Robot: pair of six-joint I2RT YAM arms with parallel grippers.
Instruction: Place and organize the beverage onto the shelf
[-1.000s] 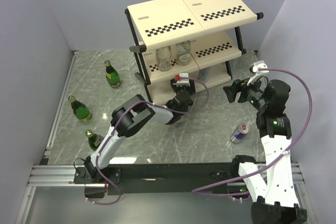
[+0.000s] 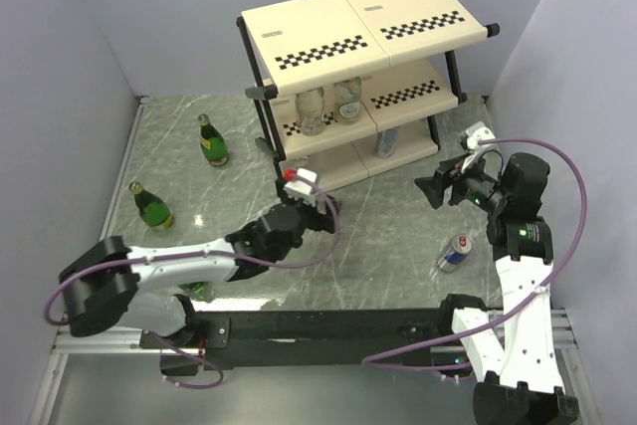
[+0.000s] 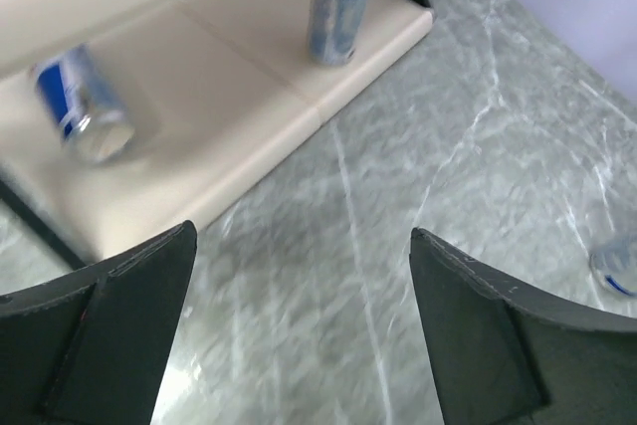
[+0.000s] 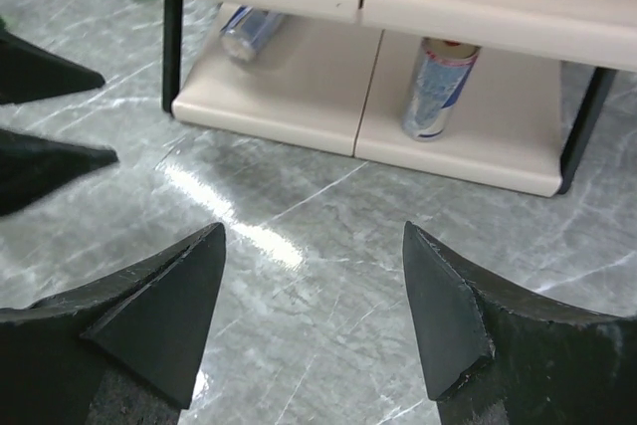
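On the shelf rack's bottom board (image 4: 289, 111), one blue-and-silver can (image 4: 249, 33) lies on its side in the left half. Another can (image 4: 438, 90) stands upright in the right half. A third can (image 2: 455, 253) is on the table at the right, its lower end also showing in the left wrist view. My left gripper (image 2: 320, 214) is in front of the rack's left half, open and empty, clear of the lying can (image 3: 85, 106). Over the table right of the rack, my right gripper (image 2: 435, 189) is open with nothing between its fingers.
Two clear containers, a jar (image 2: 310, 112) and a labelled bottle (image 2: 347, 101), stand on the middle shelf. Green bottles (image 2: 212, 141) (image 2: 150, 206) are at the table's left, another partly hidden under my left arm. Free table lies between the arms.
My left arm has drawn back from the bottom shelf, toward the left and front, and now covers most of the nearest green bottle. The right gripper has shifted slightly left and forward.
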